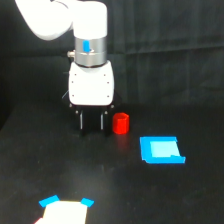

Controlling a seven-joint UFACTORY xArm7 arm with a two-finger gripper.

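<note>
My gripper (pixel 92 122) hangs low over the dark table, under its white hand (pixel 91 86). Its two dark fingers are apart, and nothing shows between them. A small red cylinder-like object (pixel 121 123) is just to the right of the right finger, outside the fingers. Whether that finger touches it, I cannot tell.
To the right lies a pale square (pixel 164 149) framed in blue tape. At the front left a cream-coloured square (pixel 65 213) with blue tape at its corners is cut off by the image edge. Dark curtains hang behind; the table between is clear.
</note>
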